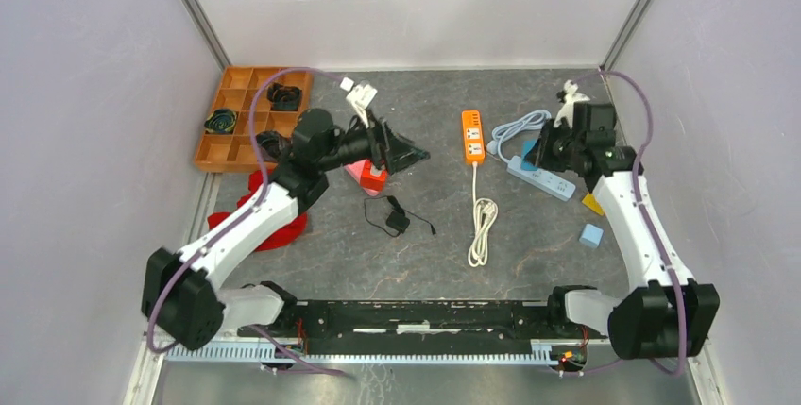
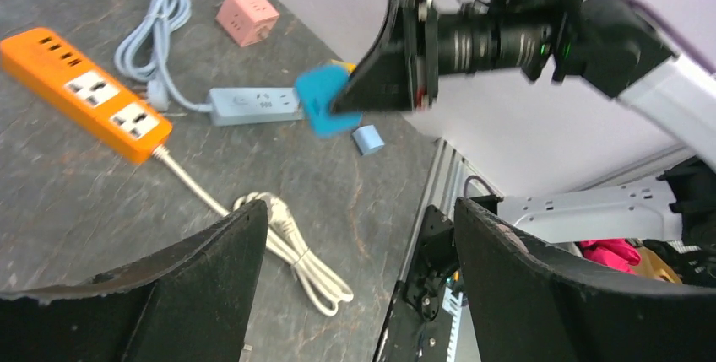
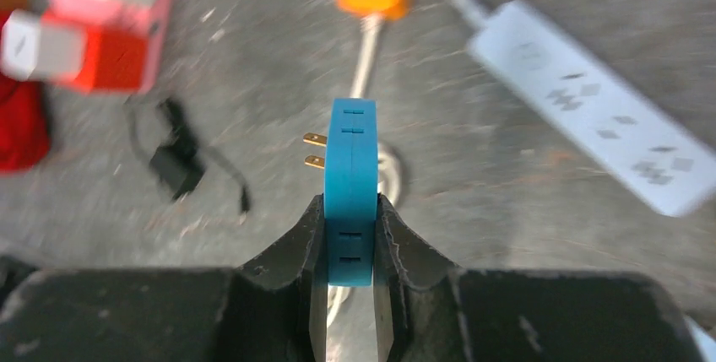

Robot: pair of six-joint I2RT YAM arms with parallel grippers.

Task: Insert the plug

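My right gripper is shut on a blue plug [image 3: 350, 151], whose two brass prongs point left in the right wrist view; it is held above the table beside the pale blue power strip [image 1: 540, 178]. An orange power strip [image 1: 473, 136] with a white cord lies to its left. My left gripper [image 1: 406, 150] is open and raised over the table, left of the orange strip; in the left wrist view nothing is between its wide-spread fingers.
A wooden compartment tray [image 1: 213, 150], red cloth [image 1: 283, 235], red blocks [image 1: 373, 177] and a black adapter [image 1: 398, 220] occupy the left. A small blue block [image 1: 591, 235] and yellow piece [image 1: 593, 205] lie at right. The table's back centre is clear.
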